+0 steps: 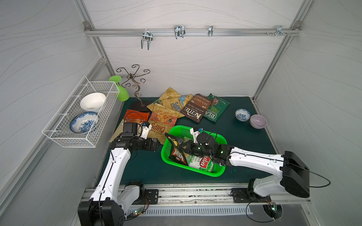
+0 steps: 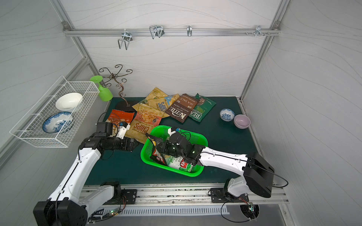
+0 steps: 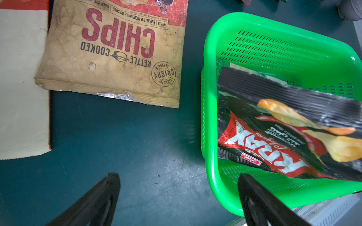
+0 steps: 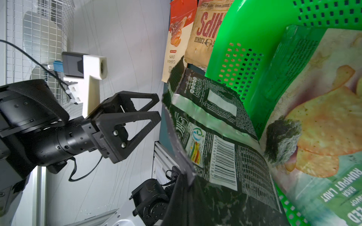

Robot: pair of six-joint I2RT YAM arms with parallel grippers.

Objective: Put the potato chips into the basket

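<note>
A black KRAX chip bag (image 3: 264,146) stands tilted inside the green basket (image 1: 164,152), at its left end. My right gripper is shut on the bag's edge, holding it within the rim. Beside it in the basket lies a green-and-cream chip bag (image 4: 328,131). Left of the basket my left gripper stands open, fingers apart, with only bare table between them. On the table behind it rest a tan CHIPS bag (image 3: 113,49) and a red-and-cream bag (image 3: 22,82).
Several chip bags overlap at the back, among them a brown Kettle bag (image 1: 196,108) and a green bag (image 1: 217,107). Two small bowls, one a purple bowl (image 1: 258,121), sit at the right. A white wire rack (image 1: 56,131) hangs at the left. Table right of the basket is clear.
</note>
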